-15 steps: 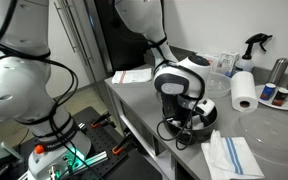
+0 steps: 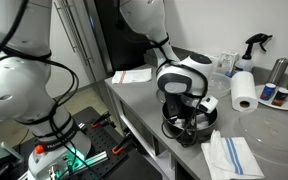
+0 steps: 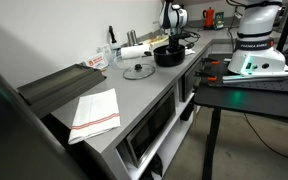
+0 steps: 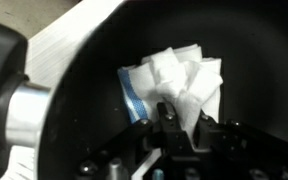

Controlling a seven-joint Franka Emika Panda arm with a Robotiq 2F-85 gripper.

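Observation:
A white cloth with a blue stripe (image 4: 139, 92) lies bunched on the floor of a deep black pot (image 4: 89, 75), seen in the wrist view. My gripper reaches down into the pot and is shut on a raised fold of this cloth. From the side, the pot (image 2: 213, 128) stands on the counter below the robot's hand, which hides much of its inside. The fingertips cannot be made out clearly in either exterior view.
Right of the pot lies a blue-striped towel (image 2: 233, 156), with a clear round lid (image 2: 269, 133) beyond it. A paper roll (image 2: 244, 92) stands behind. Another folded cloth (image 3: 95, 113) rests on the near counter, with a clear lid lying between it and the pot.
The hand over the pot has shifted slightly, and its cable hangs a little differently. The pot and the towel beside it have stayed in place.

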